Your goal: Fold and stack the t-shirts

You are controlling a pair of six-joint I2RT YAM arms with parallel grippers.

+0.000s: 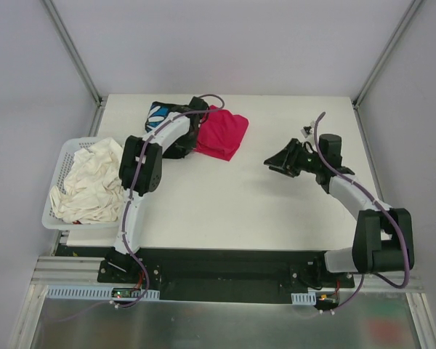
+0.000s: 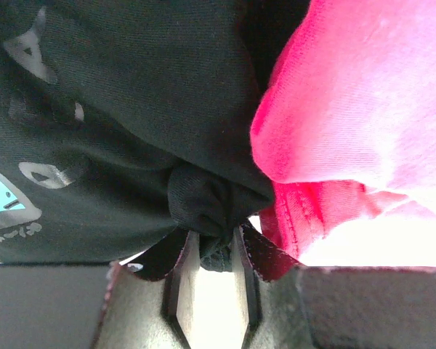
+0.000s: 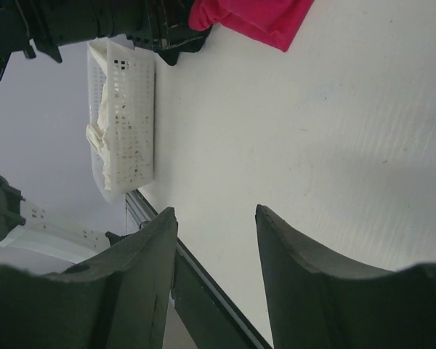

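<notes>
A black t shirt with grey and turquoise print (image 1: 158, 115) lies at the back left of the table, bunched against a pink-red t shirt (image 1: 222, 129). My left gripper is shut on a gathered fold of the black shirt, whose cloth fills the left wrist view beside the pink one (image 2: 356, 94). In the top view the left arm partly hides the black shirt. My right gripper is open over bare table at the right, with nothing between its fingers.
A white basket (image 1: 58, 174) full of cream cloth stands along the table's left side. The white table (image 1: 232, 203) is clear in the middle, front and right, down to its dark front edge.
</notes>
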